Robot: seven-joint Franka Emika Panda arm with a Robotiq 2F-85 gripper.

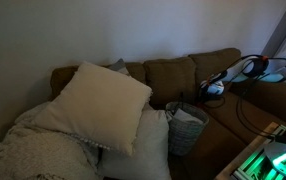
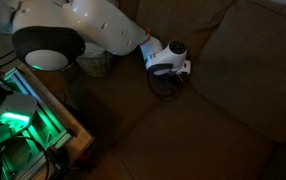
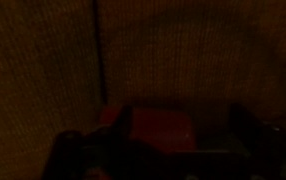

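A red object (image 3: 163, 128) shows low in the wrist view, dim and too dark to name. My open gripper has its dark fingers to the left and right of it; whether they touch it cannot be told. In exterior view 1 the arm reaches in from the right, and the gripper (image 1: 202, 95) is low in front of the brown couch back (image 1: 173, 78). The white wrist hides most of the gripper (image 2: 173, 84) in exterior view 2.
A woven basket (image 1: 185, 128) stands on the couch, left of the gripper, with something pale in it. Large white pillows (image 1: 101, 105) and a knitted blanket (image 1: 38, 150) fill the left side. Bare seat cushion (image 2: 198, 135) lies in front of the arm.
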